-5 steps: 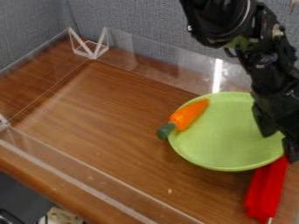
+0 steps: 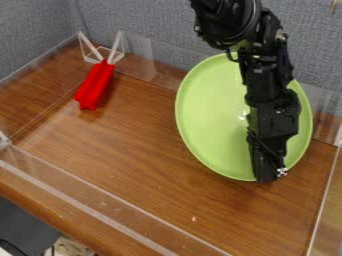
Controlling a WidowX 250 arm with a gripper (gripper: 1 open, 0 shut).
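Note:
A green plate [image 2: 207, 120] is tilted up in my gripper at the back right of the wooden surface, behind the black arm. My gripper [image 2: 267, 165] reaches down over the plate's right part to its lower rim; its fingers hold the plate. A red oblong object [image 2: 94, 85] lies at the back left, beside a white bracket. No carrot shows in view.
Clear low walls and grey padded walls [image 2: 34, 70] edge the wooden surface [image 2: 120, 180]. The front and middle of the surface are clear.
The red object has moved from the front right to the back left. The plate has shifted and the carrot seen on it earlier is out of sight. The arm has moved.

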